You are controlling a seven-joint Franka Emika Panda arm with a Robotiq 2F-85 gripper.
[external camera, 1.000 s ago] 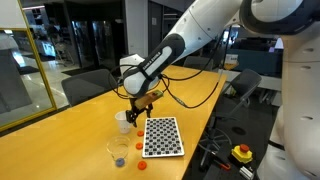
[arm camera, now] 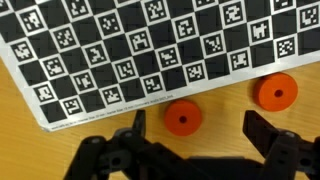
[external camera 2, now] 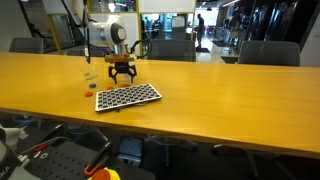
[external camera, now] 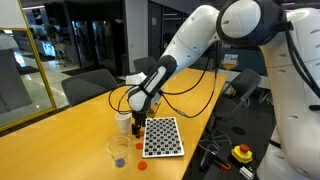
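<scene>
An orange disc (arm camera: 183,118) lies on the table beneath my open gripper, between the two spread fingers in the wrist view and closer to the left one. No contact with the disc shows. A second orange disc (arm camera: 275,92) lies to the right, above the right finger. Both are beside the long edge of a black-and-white marker board (arm camera: 130,55). In exterior view 1, the gripper (external camera: 139,132) hangs low beside the board (external camera: 162,138); another orange disc (external camera: 142,166) lies near the board's front corner.
A clear glass (external camera: 118,155) and a white mug (external camera: 124,122) stand left of the gripper in exterior view 1. The wooden table (external camera 2: 230,95) is widely clear beyond the board. Black chairs (external camera 2: 172,50) line its far side.
My gripper has come down toward the table beside the board, shifting slightly as it lowered. The board, glass and mug have stayed in place.
</scene>
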